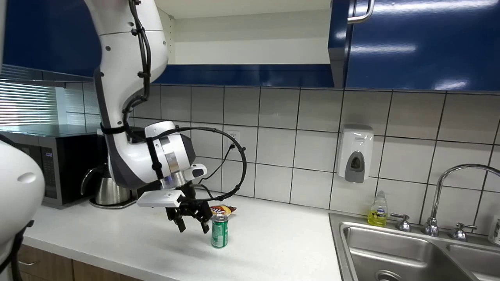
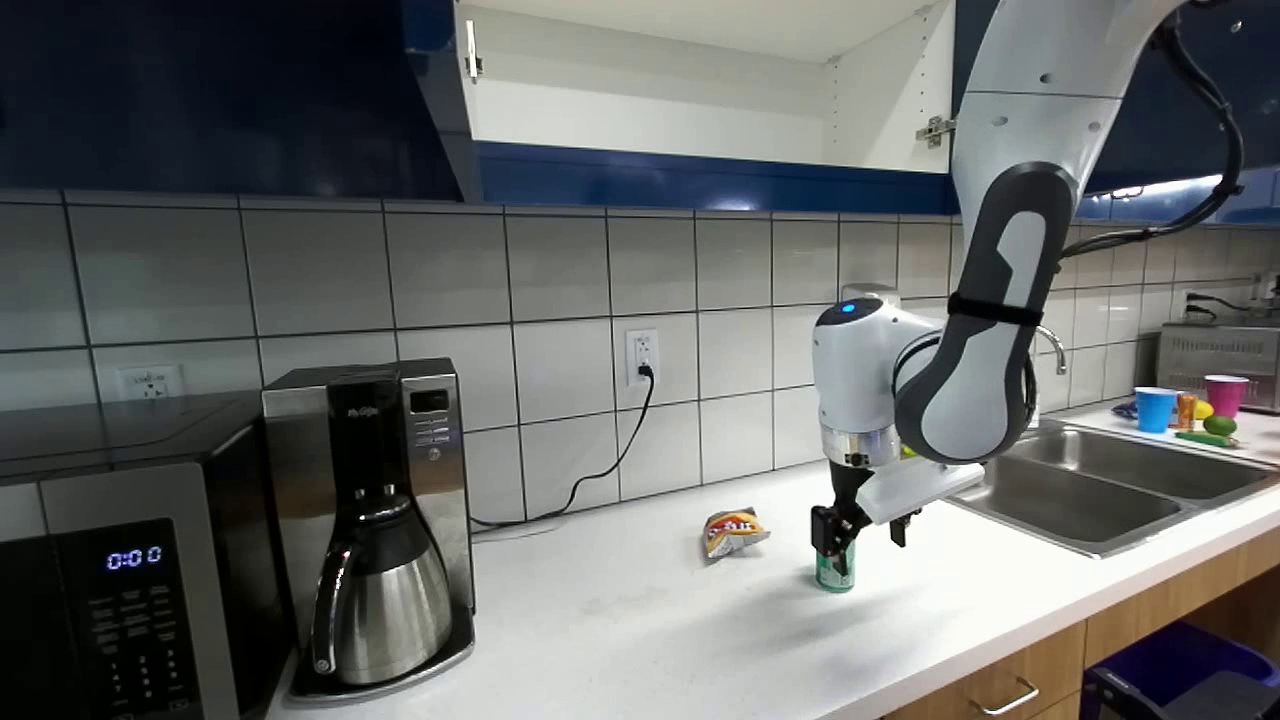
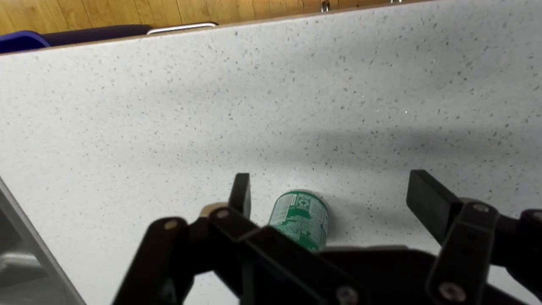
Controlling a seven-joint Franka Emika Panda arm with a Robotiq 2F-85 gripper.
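Observation:
A small green can (image 1: 220, 232) stands upright on the white counter. My gripper (image 1: 193, 229) hangs just left of it in exterior view 1, its black fingers open and pointing down. In exterior view 2 the gripper (image 2: 872, 550) overlaps the can (image 2: 836, 577), hiding its upper part. From the wrist, the can (image 3: 300, 218) appears low in the picture, nearer the left finger of the gripper, with part of it covered by the gripper's linkage. Nothing is held between the widely spaced fingertips.
A chip bag (image 2: 733, 532) lies behind the can, near the tiled wall. The coffee maker (image 2: 381, 528) and microwave (image 1: 51, 161) are at the left; the sink (image 1: 398, 253) is at the right. Bare counter (image 1: 281, 239) lies between can and sink.

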